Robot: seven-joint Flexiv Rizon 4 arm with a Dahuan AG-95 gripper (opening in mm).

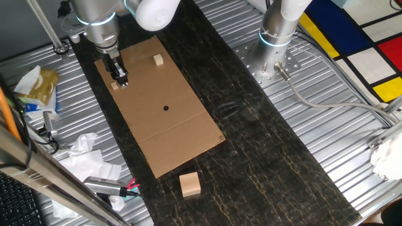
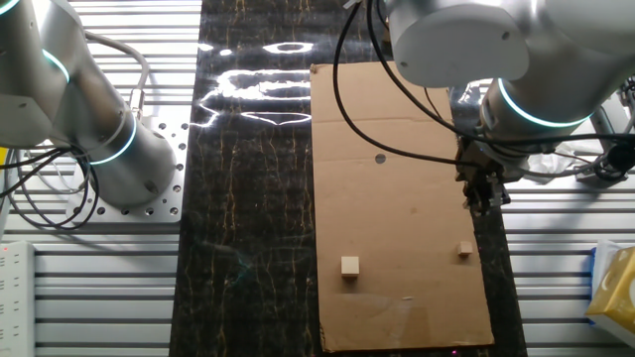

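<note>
My gripper, dark and pointing down, appears close beside a small wooden block in exterior view 1. From exterior view 2, the gripper shows above the cardboard's edge, with a clear gap in the picture between it and that small block. The frames are too coarse to show how its fingers stand. A larger wooden cube sits on the brown cardboard sheet. The biggest wooden block lies on the dark table beyond the sheet's end; exterior view 2 does not show it.
A black round spot marks the cardboard. Bare dark tabletop stretches toward my own arm's metal base. Black cables hang across exterior view 2. Tissues and a tool lie off the table's side.
</note>
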